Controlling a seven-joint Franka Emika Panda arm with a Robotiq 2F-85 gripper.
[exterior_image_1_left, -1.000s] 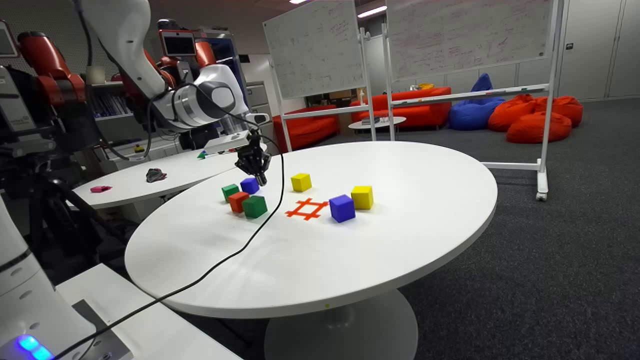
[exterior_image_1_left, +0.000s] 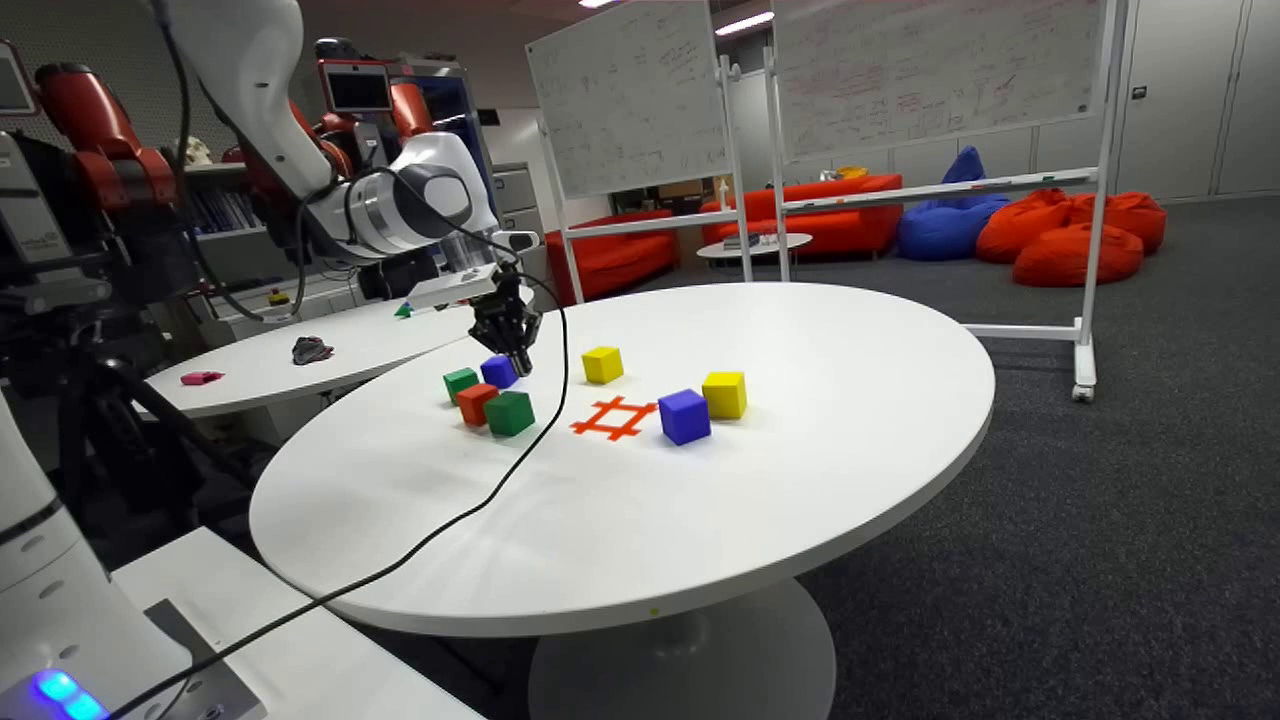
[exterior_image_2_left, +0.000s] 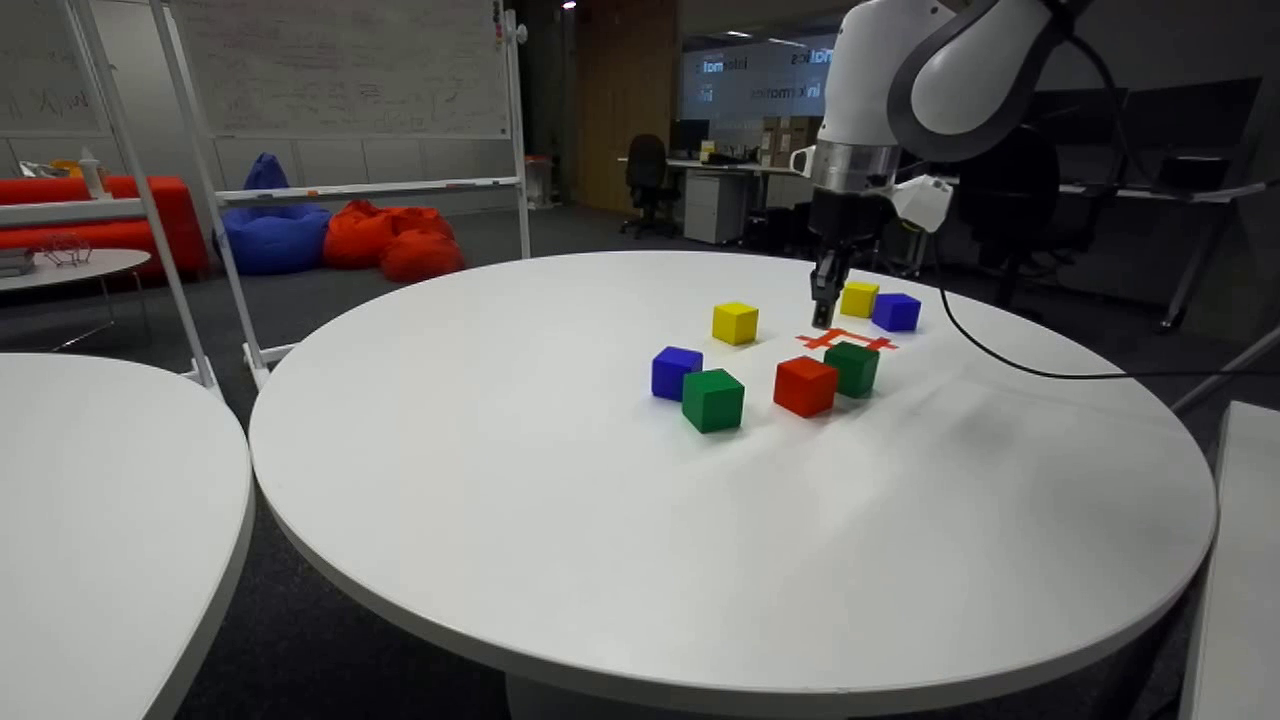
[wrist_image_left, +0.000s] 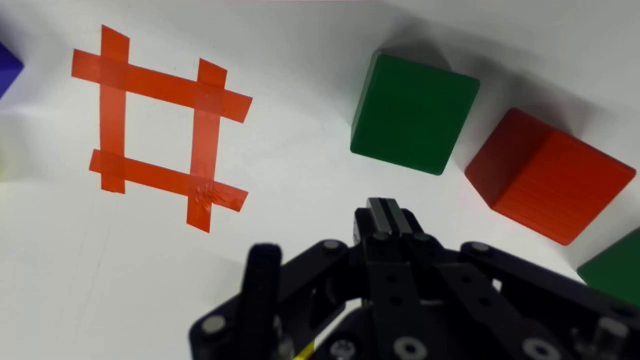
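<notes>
In the wrist view my gripper is shut, with nothing visible between its fingers. It hangs above the white table, apart from every cube. One green cube (wrist_image_left: 414, 114) lies just beyond the fingertips, with a red cube (wrist_image_left: 561, 180) to its right and part of a second green cube (wrist_image_left: 612, 267) at the edge. To the left, a square of crossed red tape (wrist_image_left: 159, 174) surrounds bare table. A blue cube (exterior_image_1_left: 499, 371) sits behind the red and green ones in exterior view 1. Another blue cube (exterior_image_1_left: 685, 418) stands beside a yellow cube (exterior_image_1_left: 725, 395); a second yellow cube (exterior_image_1_left: 602, 365) lies alone.
A black cable (exterior_image_1_left: 462, 516) runs from the arm across the near side of the scene. The round table (exterior_image_2_left: 480, 504) is clear over its left and front parts in exterior view 2. A second white table (exterior_image_2_left: 108, 516) stands alongside it.
</notes>
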